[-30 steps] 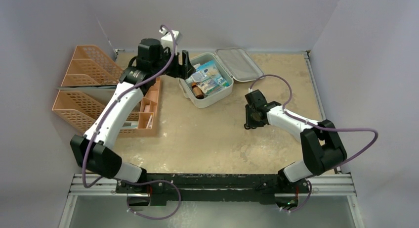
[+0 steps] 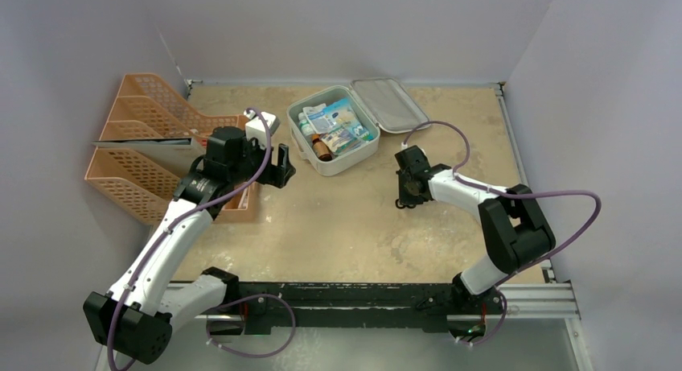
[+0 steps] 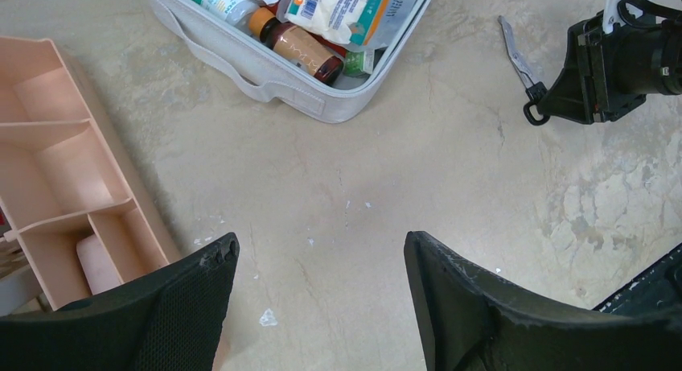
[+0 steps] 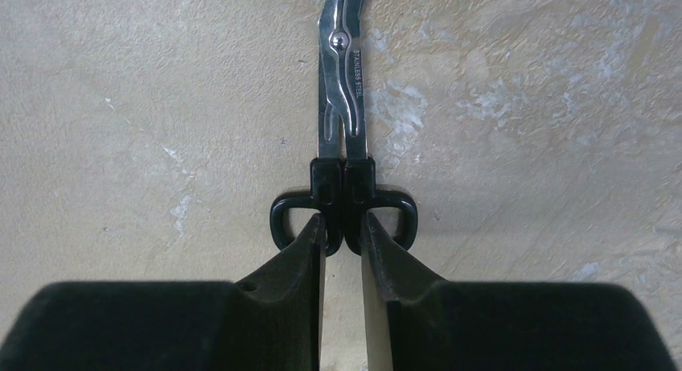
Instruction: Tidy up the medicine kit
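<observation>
Metal scissors (image 4: pixel 341 97) with black handles are held by my right gripper in the right wrist view, blades pointing away. My right gripper is over their handles, its fingertips close together at the two inner handle bars; they grip the bars. From the left wrist view, a scissor blade (image 3: pixel 519 59) sticks out beside that gripper. The medicine kit (image 2: pixel 334 167), a pale open case, holds a brown bottle (image 3: pixel 304 51), a white bottle (image 3: pixel 225 2) and several packets. My left gripper stands open and empty above bare table.
The kit's lid (image 2: pixel 390 104) lies folded back to the right. An orange organizer (image 2: pixel 141 195) with compartments stands at the left, partly under the left arm. The front middle of the table is clear.
My left arm has swung from above the kit's left side toward the front and left. The right gripper has shifted only slightly, staying by the scissor handles.
</observation>
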